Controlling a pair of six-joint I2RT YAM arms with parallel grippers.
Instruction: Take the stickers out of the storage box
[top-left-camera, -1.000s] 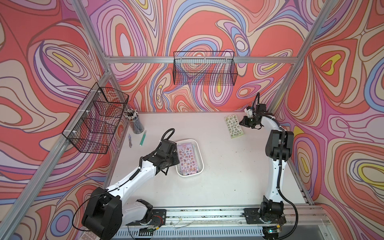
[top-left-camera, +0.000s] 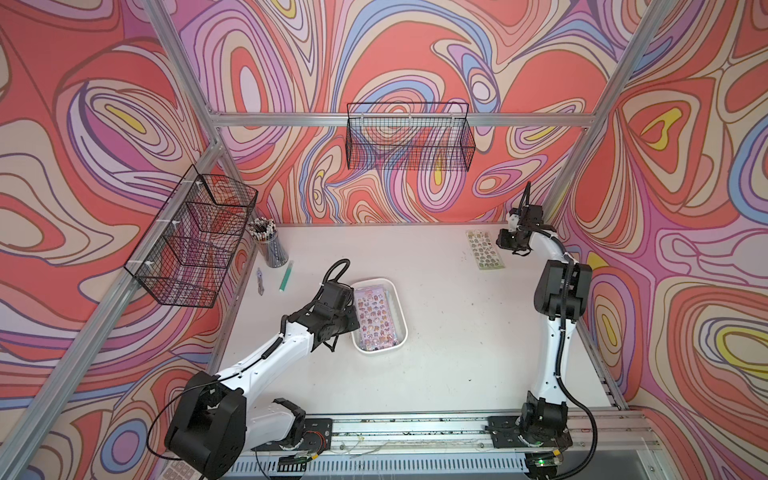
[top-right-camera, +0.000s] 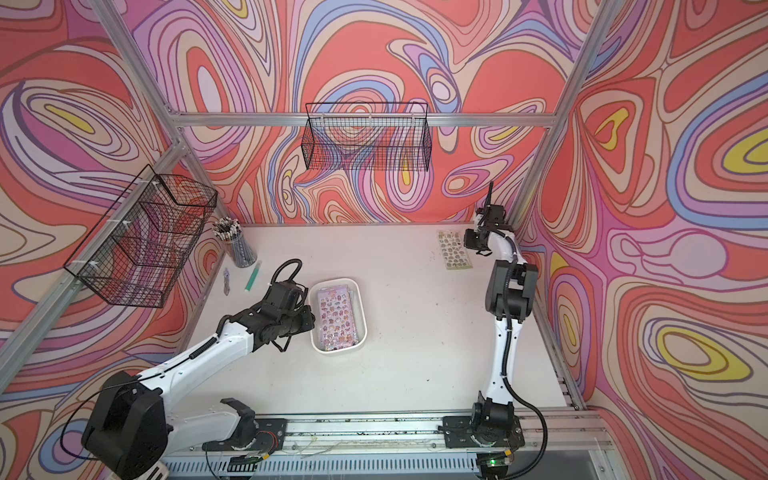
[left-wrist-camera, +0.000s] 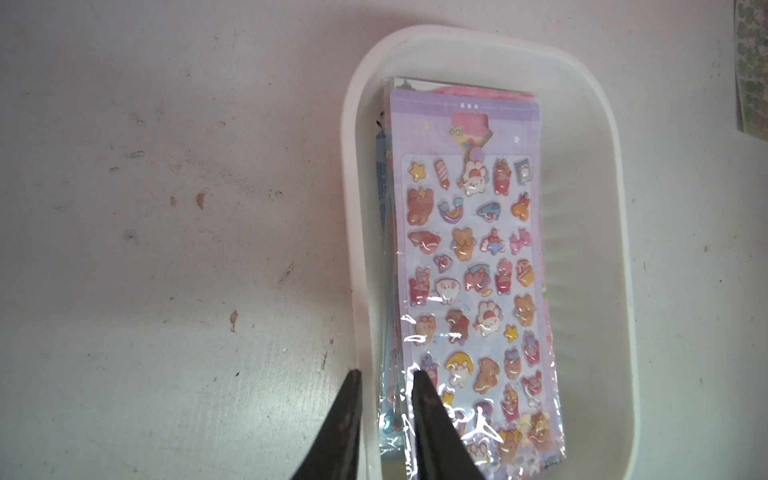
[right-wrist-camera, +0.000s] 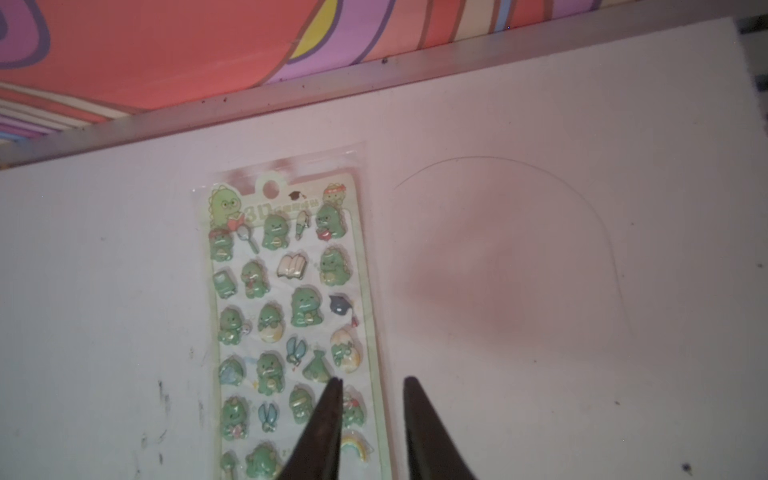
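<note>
The white storage box (left-wrist-camera: 616, 288) on the table holds a pile of sticker sheets, topped by a lilac sheet (left-wrist-camera: 480, 264) with animal stickers. My left gripper hangs over the box's left rim, its fingertips apart. At the back right of the table lies a green dinosaur sticker sheet (right-wrist-camera: 288, 320), outside the box. My right gripper is over that sheet's right part, fingertips apart, with nothing clearly held between them.
A cup of pens (top-left-camera: 273, 249), a teal strip (top-left-camera: 285, 276) and a small tool (top-left-camera: 261, 281) stand or lie at the back left. Wire baskets (top-left-camera: 409, 140) hang on the frame. The middle of the table is clear.
Over the last second the green sheet and my right gripper moved right toward the back corner; the sheet now lies slightly apart. The left arm is almost still.
</note>
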